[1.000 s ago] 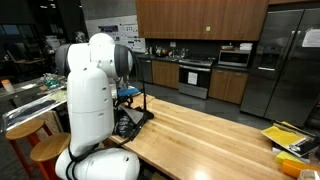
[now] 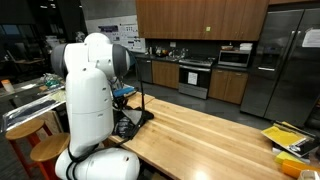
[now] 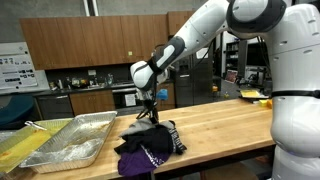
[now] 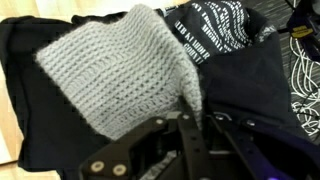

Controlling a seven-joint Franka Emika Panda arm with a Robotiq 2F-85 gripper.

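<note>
In the wrist view a light grey knitted cloth [image 4: 125, 70] fills the middle, bunched toward my gripper, which is shut on a fold of it. Black cloth [image 4: 35, 120] lies beneath, and a black piece with white lettering [image 4: 222, 28] shows at the top right. Exterior view 2 has my gripper [image 3: 146, 115] low over the cloth pile, at its top. That heap mixes grey cloth, dark cloth [image 3: 133, 142] and purple cloth [image 3: 140, 162] at the front. The fingertips are hidden by the knit.
Left of the pile stands a metal tray [image 3: 78, 138] with a clear wrapped thing in it. To the right the wooden table [image 2: 195, 135] is mostly bare. Yellow items [image 2: 285, 136] sit at its far right end, and stools [image 2: 48, 148] stand beside the left edge.
The upper part of my arm has shifted slightly to the left in exterior view 1. My gripper stays close to the cloth pile, whose own movement is hard to make out.
</note>
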